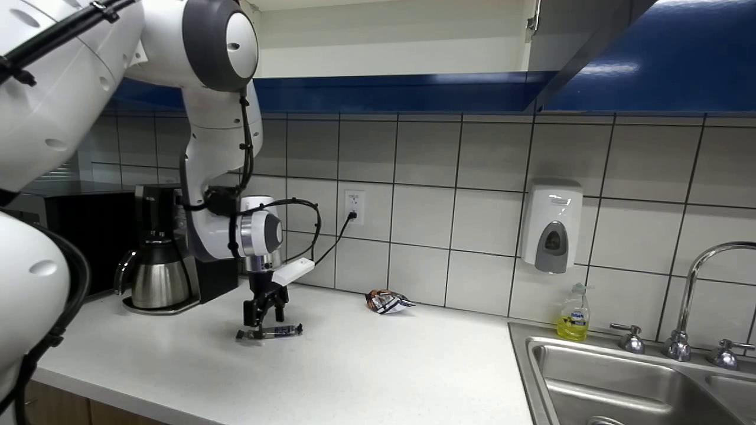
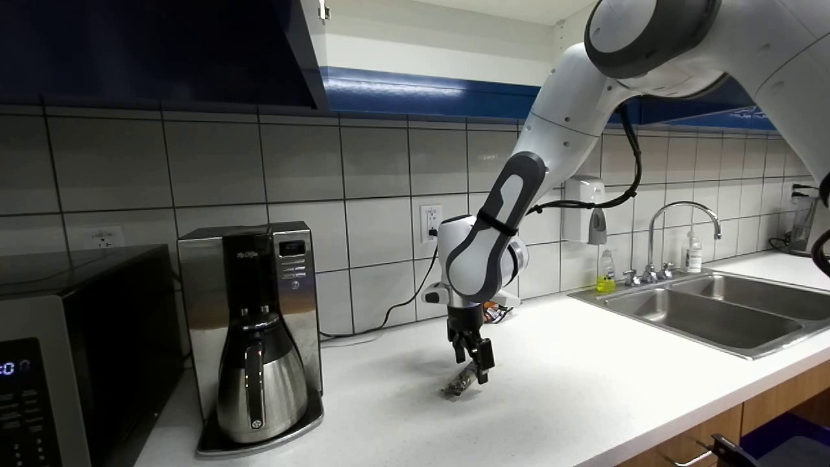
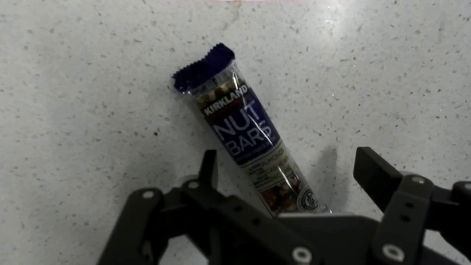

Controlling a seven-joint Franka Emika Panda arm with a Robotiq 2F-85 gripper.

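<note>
A wrapped nut bar with dark blue ends and a purple label lies flat on the white counter. In the wrist view it runs diagonally, its lower end hidden behind the gripper's parts. My gripper is open, one finger on each side of the bar, with counter showing between bar and fingers. From the first exterior view, the gripper points down at the bar. The second exterior view has the bar partly covered by the fingers.
A crumpled orange and black snack packet lies near the tiled wall. The coffee maker and microwave stand on the left. To the right are the soap bottle and sink. Counter between packet and sink is bare.
</note>
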